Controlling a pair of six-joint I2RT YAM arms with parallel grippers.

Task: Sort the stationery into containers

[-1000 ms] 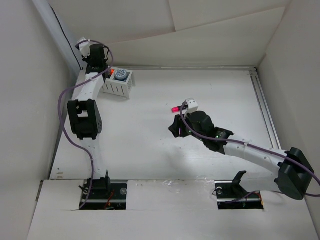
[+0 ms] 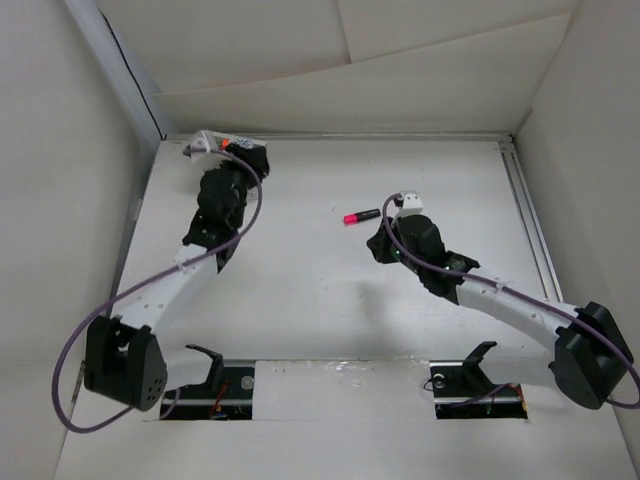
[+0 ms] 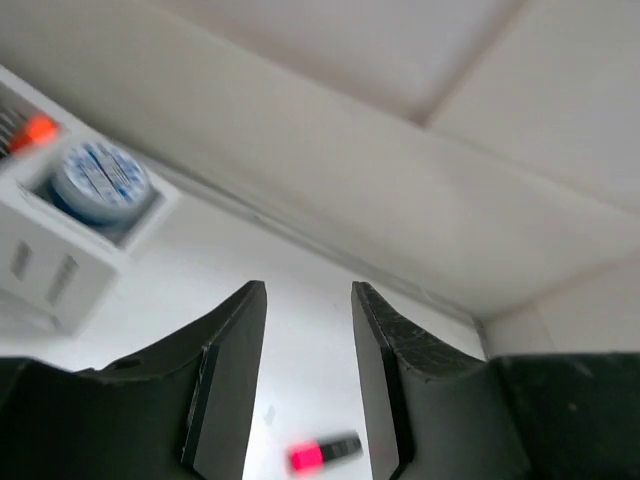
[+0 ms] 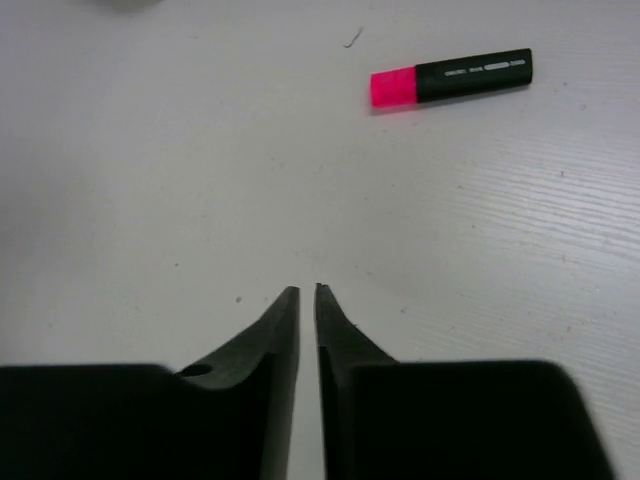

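A pink-and-black highlighter (image 2: 362, 216) (image 4: 470, 75) lies alone on the table at centre. My right gripper (image 2: 382, 248) hangs just below and right of it in the top view, fingers part open with a narrow gap and nothing between them. My left gripper (image 2: 250, 165) is at the upper left, in front of the white compartment container (image 3: 70, 280), its fingers apart and empty. The container holds a round blue-and-white item (image 3: 103, 180) and an orange object (image 3: 38, 131); in the top view the left arm mostly hides it.
The white table (image 2: 300, 280) is clear around the highlighter and towards the front. Walls enclose the back and both sides, with a metal rail (image 2: 525, 210) along the right edge.
My left arm has swung forward and right from the back left corner, now covering the container in the top view. My right gripper has moved slightly right and back.
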